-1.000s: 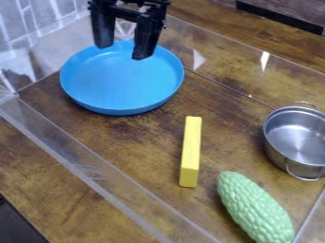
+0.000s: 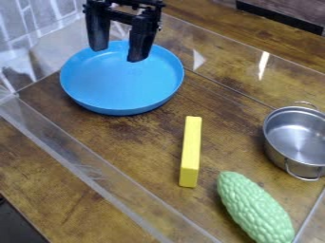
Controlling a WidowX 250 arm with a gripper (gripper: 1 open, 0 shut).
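My gripper [image 2: 120,43] hangs at the top, above the far part of a blue plate [image 2: 122,84], its two black fingers open with nothing visible between them. On the wooden surface, right of centre, lies a yellow bar [image 2: 191,152]. A green bumpy vegetable-like object [image 2: 256,207] lies at the lower right. A steel pot [image 2: 297,138] stands at the right edge.
Clear plastic walls line the left side and back of the wooden work area [image 2: 95,161]. Bare wood lies to the lower left of the plate and between the plate and the pot.
My gripper has shifted very slightly over the plate; the objects on the surface are unchanged.
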